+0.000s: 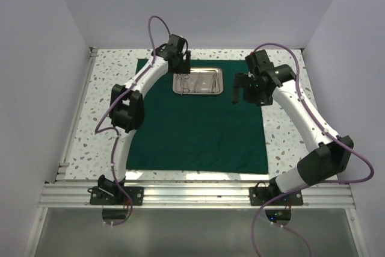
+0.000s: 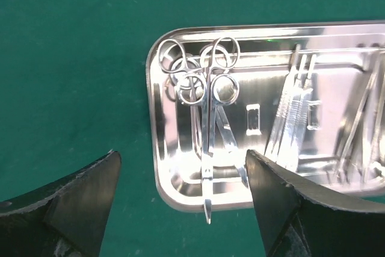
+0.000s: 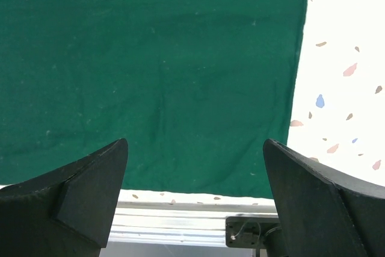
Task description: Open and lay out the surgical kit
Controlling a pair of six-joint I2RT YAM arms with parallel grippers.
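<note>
A steel tray (image 1: 198,91) rests on the back part of a green cloth (image 1: 194,138), holding scissor-like instruments (image 2: 207,130) at its left, slim instruments (image 2: 289,112) in the middle and more at its right. My left gripper (image 1: 180,63) hangs over the tray's left end; in its wrist view the fingers are apart with nothing between them, either side of the scissors' lower ends. My right gripper (image 1: 245,86) is open and empty above the cloth's right part, right of the tray; its wrist view shows only cloth and table beneath.
The speckled table (image 1: 90,127) borders the cloth, with metal rails along the front edge. The middle and front of the cloth are bare. Both arms reach in from the front corners.
</note>
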